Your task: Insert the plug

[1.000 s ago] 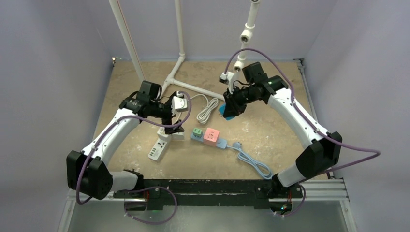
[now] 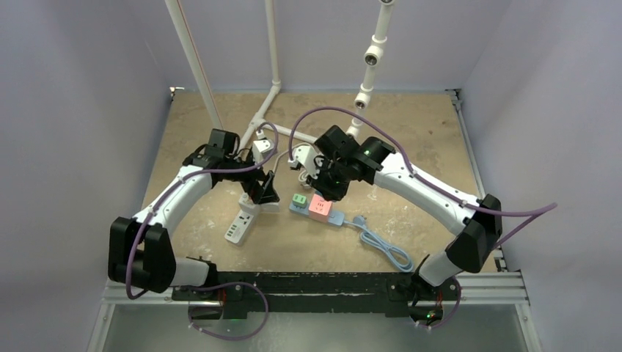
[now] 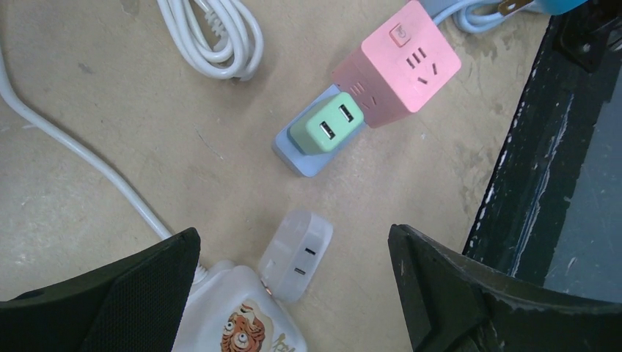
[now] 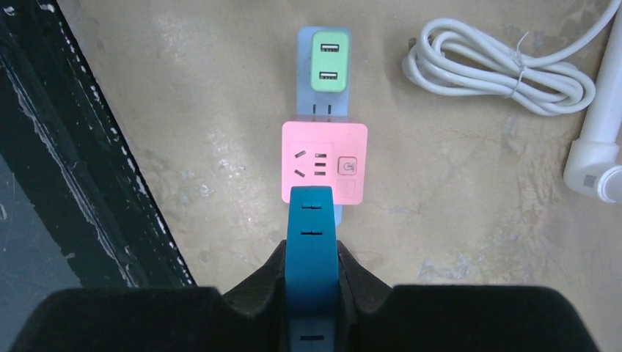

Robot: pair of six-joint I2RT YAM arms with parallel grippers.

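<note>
My right gripper is shut on a blue plug block [image 4: 311,257], held just above the pink cube adapter [image 4: 323,138] on the light-blue power strip [image 4: 304,103]. A green USB plug [image 3: 323,125] sits on the same strip. My left gripper is open above a white adapter [image 3: 297,242] and a white power strip [image 2: 238,229] with a printed bear on its plug block; nothing is between its fingers.
A coiled white cable [image 4: 499,66] lies behind the strip, a light-blue cable [image 2: 385,246] at the front right. White pipes [image 2: 286,130] stand along the back. The dark table edge [image 4: 88,183] runs along the front.
My right gripper has moved left and toward the front with the blue block, from over the bare table to over the pink adapter. The left arm has shifted slightly.
</note>
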